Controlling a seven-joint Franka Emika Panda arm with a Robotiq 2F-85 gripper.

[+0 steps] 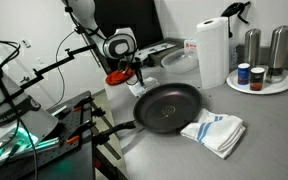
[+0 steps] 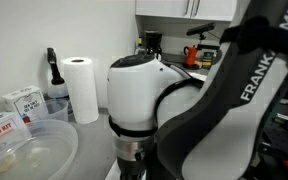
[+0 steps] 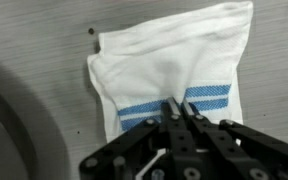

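A white cloth with blue stripes fills much of the wrist view. My gripper is over its striped part, its fingers close together and shut on a bit of the fabric; the pinched part is mostly hidden. In exterior view 1 the same cloth shows as a small white patch below the arm, behind the pan. Exterior view 2 has the arm filling the middle, with the fingertips hard to make out.
A dark frying pan stands right beside the cloth. Farther right lies another striped towel. A paper towel roll, a clear bowl and a plate with jars stand behind. Open counter lies at the front right.
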